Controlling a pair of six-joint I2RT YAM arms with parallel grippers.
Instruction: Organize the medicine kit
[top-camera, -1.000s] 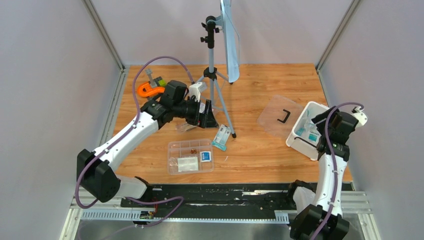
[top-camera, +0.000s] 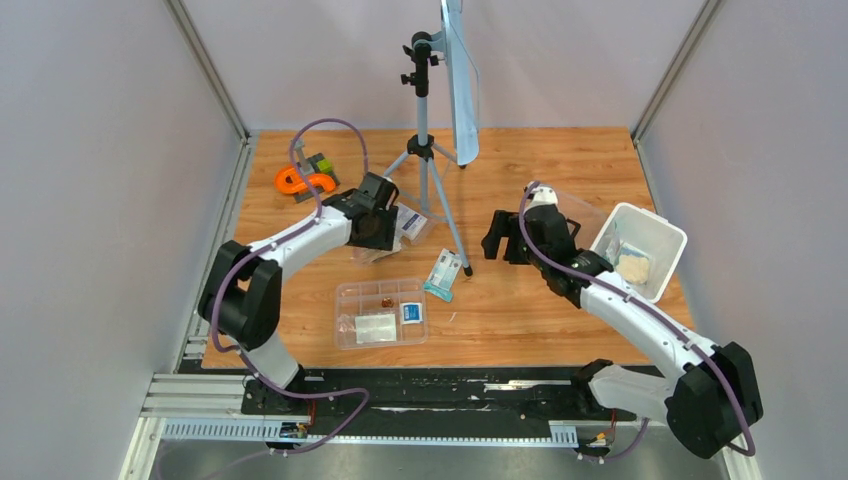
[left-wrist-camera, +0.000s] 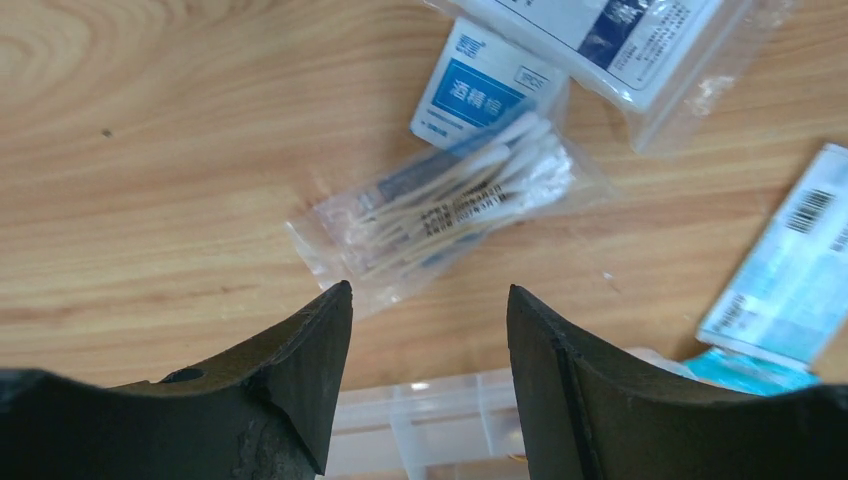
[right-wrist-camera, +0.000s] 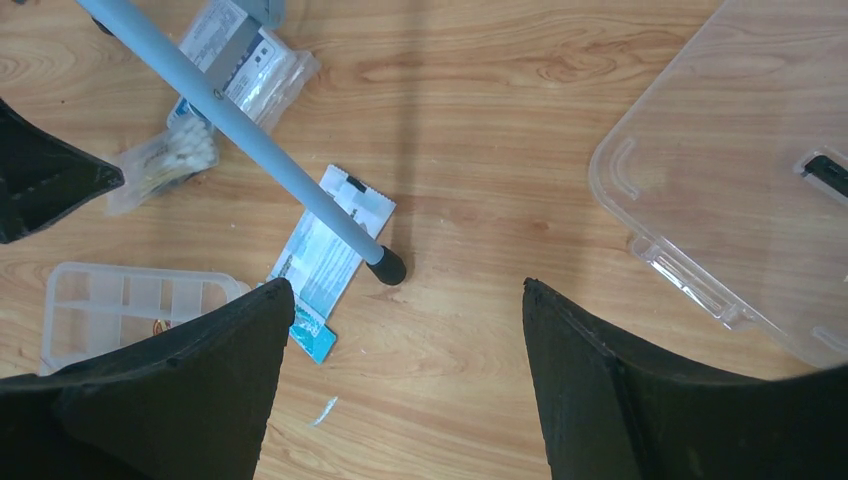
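Observation:
A clear bag of cotton swabs (left-wrist-camera: 460, 205) lies on the table beneath my left gripper, whose fingers stand apart with nothing between them. Against that bag rest a small blue-and-white packet (left-wrist-camera: 470, 95) and a larger bagged white pack (left-wrist-camera: 640, 40). The clear compartment box (top-camera: 381, 340) sits in front, holding a white pack (top-camera: 375, 328) and a blue-and-white packet (top-camera: 411, 313). Beside the box lies a white-and-teal packet (top-camera: 443, 273), next to a tripod foot. My right gripper is open and empty above bare table, right of that packet.
The light-blue tripod (top-camera: 446, 210) stands mid-table, one leg between the arms. At the right is a white bin (top-camera: 660, 240) with items inside, beside its clear lid (right-wrist-camera: 740, 170). An orange-and-grey object (top-camera: 292, 180) sits back left. Bare wood lies front centre.
The right arm has swung left from over the white bin to beside the tripod foot. My left gripper has shifted left and turned downward over the swab bag.

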